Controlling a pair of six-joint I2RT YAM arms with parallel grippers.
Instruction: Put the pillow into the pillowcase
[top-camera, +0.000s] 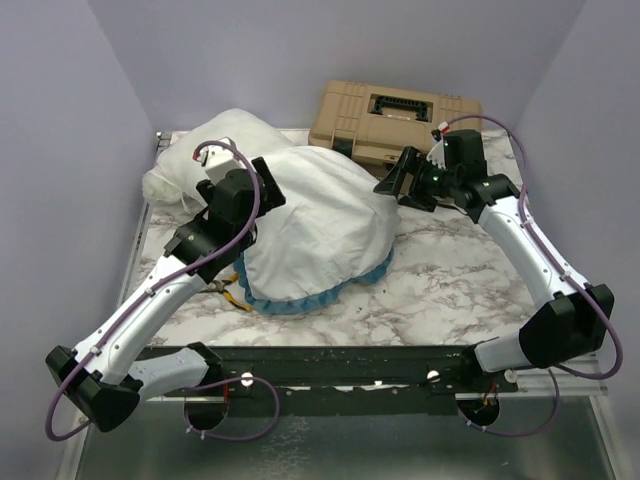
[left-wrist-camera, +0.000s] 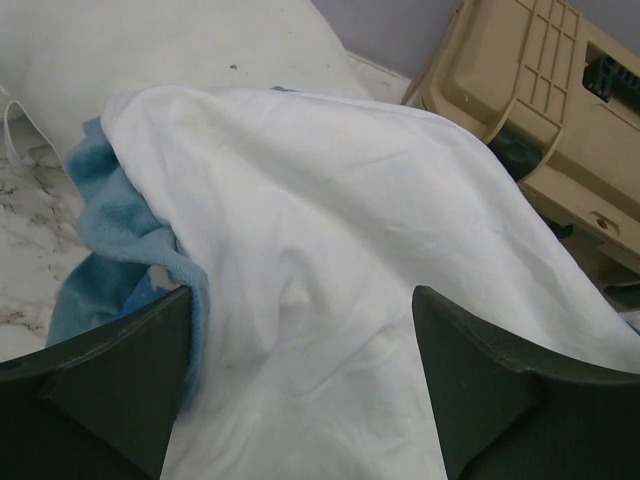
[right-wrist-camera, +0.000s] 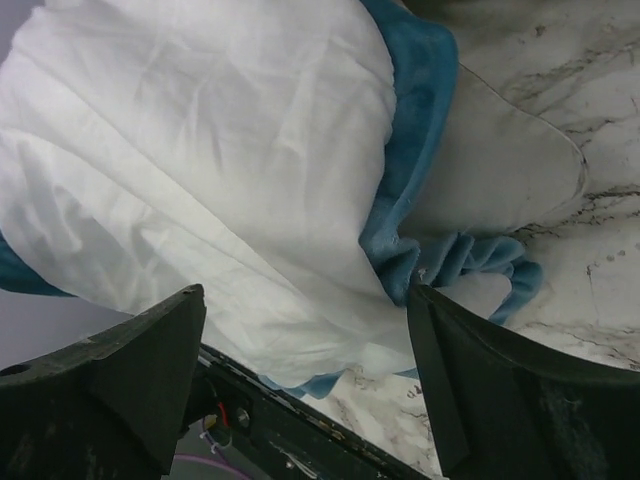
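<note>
The white pillowcase, with a blue ruffled hem, lies spread over the table's middle, partly covering another white cloth seen in the right wrist view. A white pillow lies at the back left; how far the pillowcase covers it is unclear. My left gripper is open above the pillowcase's left part, by a bunched blue edge. My right gripper stands open above the pillowcase's right edge, with cloth visible between its fingers below.
A tan plastic case lies at the back. Yellow-handled pliers are partly covered at the front left. Marble table is clear at the front right.
</note>
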